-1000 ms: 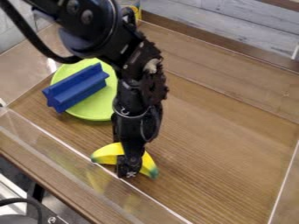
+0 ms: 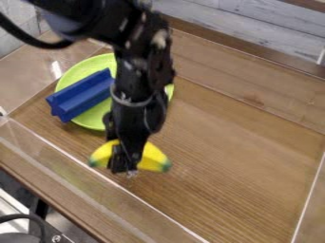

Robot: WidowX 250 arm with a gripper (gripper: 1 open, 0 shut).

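My gripper (image 2: pixel 127 152) is shut on a yellow toy banana (image 2: pixel 148 158) with green tips, held in the lower left middle of the view and blurred. Behind it, at the upper left, a green plate (image 2: pixel 91 68) sits on the wooden table (image 2: pixel 229 171), partly hidden by my arm. A blue block (image 2: pixel 79 95) rests on the plate's left part.
A pale raised edge (image 2: pixel 51 150) runs along the table's near left, with a dark cable (image 2: pixel 28 220) at the lower left corner. The right half of the table is clear, up to the wooden border at the back.
My gripper and the banana have moved up and slightly left, away from where the banana was lying on the table. The plate and blue block have not moved.
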